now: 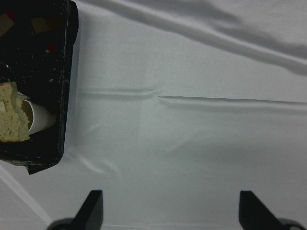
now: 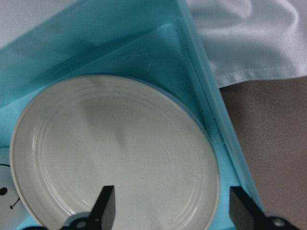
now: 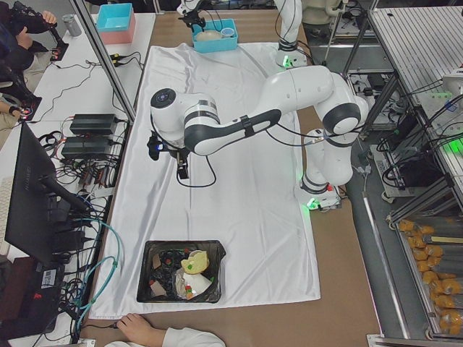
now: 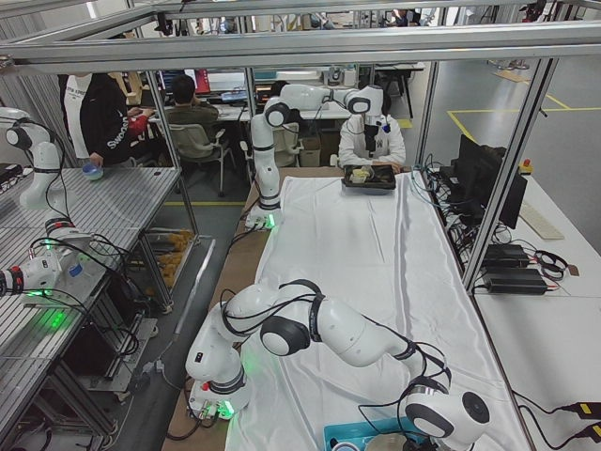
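Note:
A white plate [image 2: 115, 139] lies in a light blue tub [image 2: 216, 110], seen in the right wrist view. My right gripper is open above the plate's near part and the tub's side, nothing visible between its fingers. My left gripper stands open over the white cloth [image 1: 192, 143], empty. A black tray [image 3: 150, 275] holds a piece of bread or sponge [image 1: 12, 117], a white cup [image 1: 42, 117] and other scraps.
The middle of the cloth between tray and tub is clear. A person's hand [image 3: 134, 329] rests at the table's edge by the tray. Monitors and cables [image 3: 79, 238] line the side.

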